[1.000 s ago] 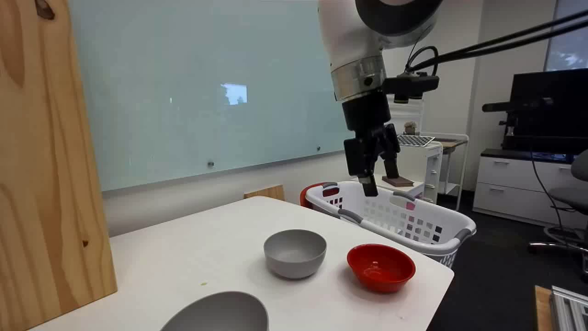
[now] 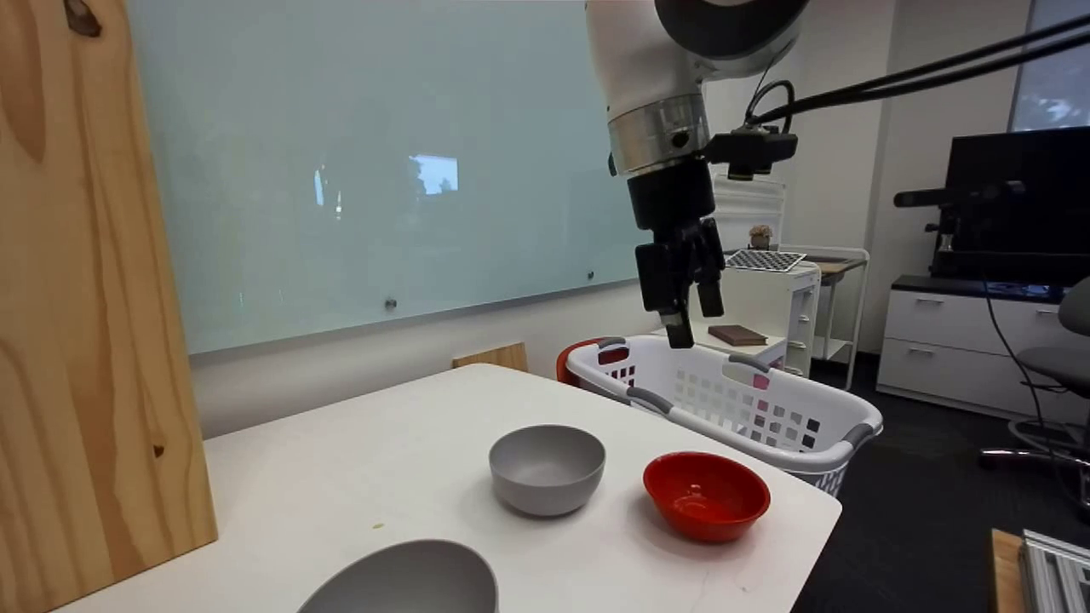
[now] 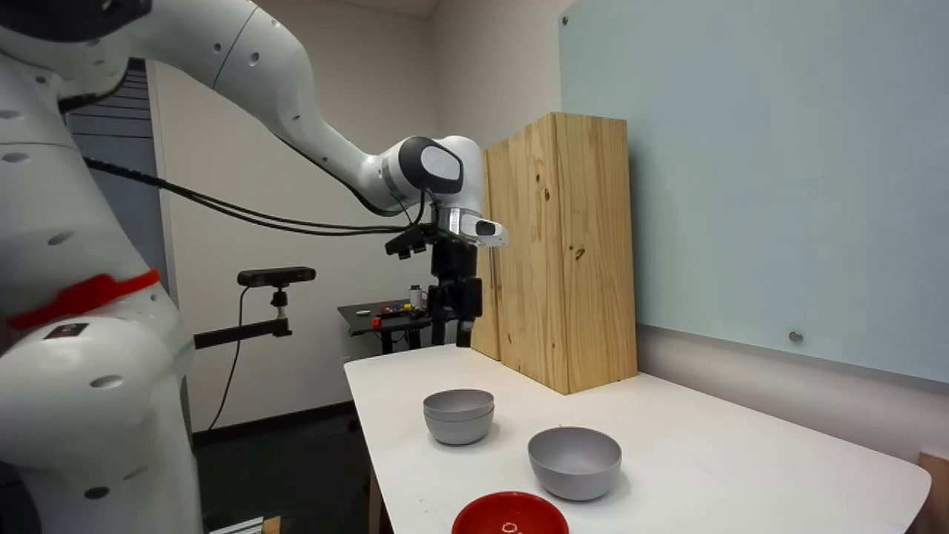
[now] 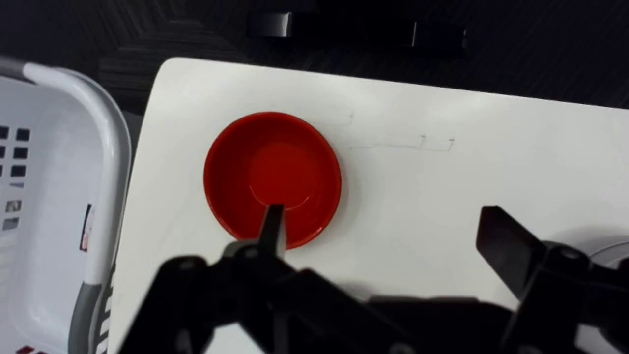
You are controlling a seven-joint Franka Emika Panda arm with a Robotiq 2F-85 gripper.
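My gripper (image 2: 695, 318) hangs open in the air above the table, its black fingers (image 4: 507, 248) wide apart with nothing between them. A glossy red bowl (image 2: 707, 495) stands upright and empty near the table's corner; in the wrist view one fingertip overlaps the lower rim of this red bowl (image 4: 274, 171). Beside it is a single grey bowl (image 2: 547, 470), also empty. Farther along, exterior view 2 shows stacked grey bowls (image 3: 458, 427), one nested in another. Only part of that stack shows at the bottom of exterior view 1.
A white laundry basket (image 2: 736, 403) stands just past the table's end. At the opposite end rises a wooden cabinet (image 3: 569, 258). A glass board (image 2: 409, 174) covers the wall behind. Much of the white table (image 3: 712, 445) is bare.
In exterior view 1 my gripper has risen slightly and shifted a little to the left, still open. The bowls have stayed in place.
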